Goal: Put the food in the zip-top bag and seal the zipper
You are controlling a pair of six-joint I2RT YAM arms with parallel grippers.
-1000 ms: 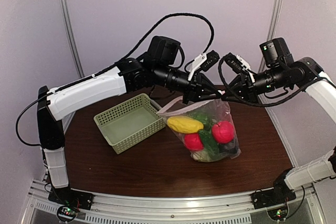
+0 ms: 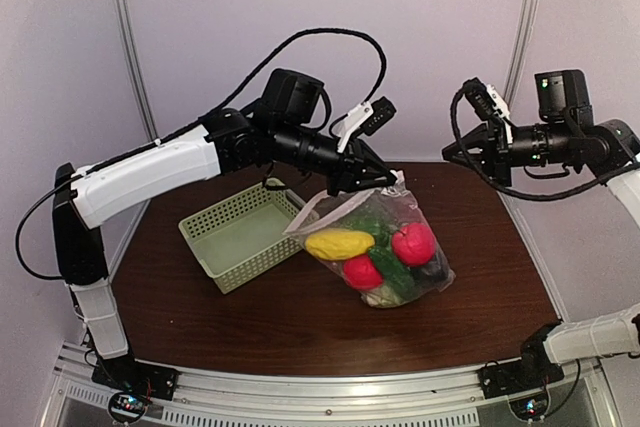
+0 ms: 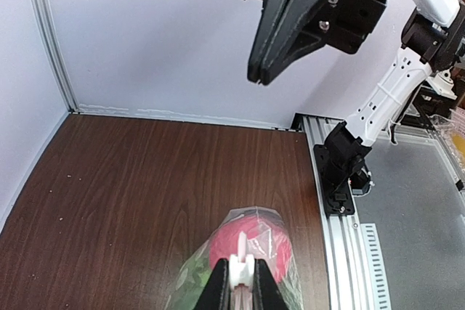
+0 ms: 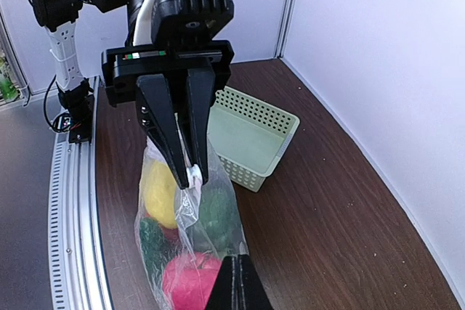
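A clear zip top bag [image 2: 405, 292] hangs over the table with the food inside: a yellow piece [image 2: 338, 243], red pieces such as the round one [image 2: 413, 244], and green ones [image 2: 396, 273]. At the bag's upper right corner, my left gripper [image 2: 391, 181] is shut on its top edge. In the right wrist view, the left fingers [image 4: 197, 128] pinch a whitish bit [image 4: 194, 176] of that edge. My right gripper [image 2: 446, 155] is apart from the bag, to its right and a little higher. Its fingertips [image 4: 244, 263] are together, nothing visible between them.
An empty pale green basket [image 2: 222, 275] stands on the table [image 2: 270, 332], left of the bag. Bare tabletop lies in front of the bag and to its right. Walls close off the back and sides.
My right gripper has come off the bag's corner and moved right and up. The left gripper has shifted left, drawing the bag's top edge with it.
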